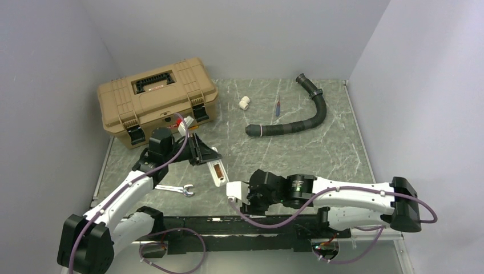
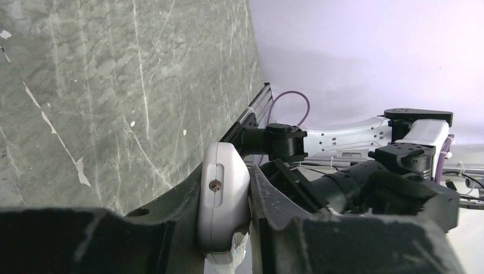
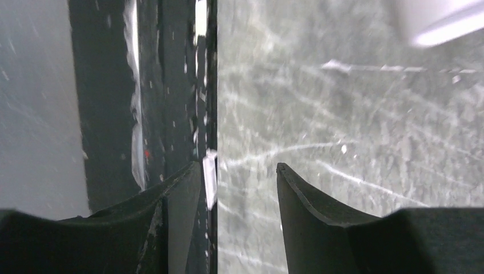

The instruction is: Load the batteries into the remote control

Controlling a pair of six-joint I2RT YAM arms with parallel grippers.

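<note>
The white remote control (image 1: 218, 172) is held by my left gripper (image 1: 211, 155) over the table, its battery compartment open and facing up in the top view. In the left wrist view the fingers of my left gripper close on the remote (image 2: 222, 188). My right gripper is low at the table's front edge, right of the remote, its fingers apart with nothing between them; a blurred white part is at the upper right of the right wrist view. I see no battery clearly.
A tan toolbox (image 1: 160, 103) fills the back left, a black hose (image 1: 291, 127) the back right. A wrench (image 1: 174, 188) lies at the front left; white fittings (image 1: 244, 101) and a screwdriver (image 1: 278, 108) lie at the back. The middle right of the table is clear.
</note>
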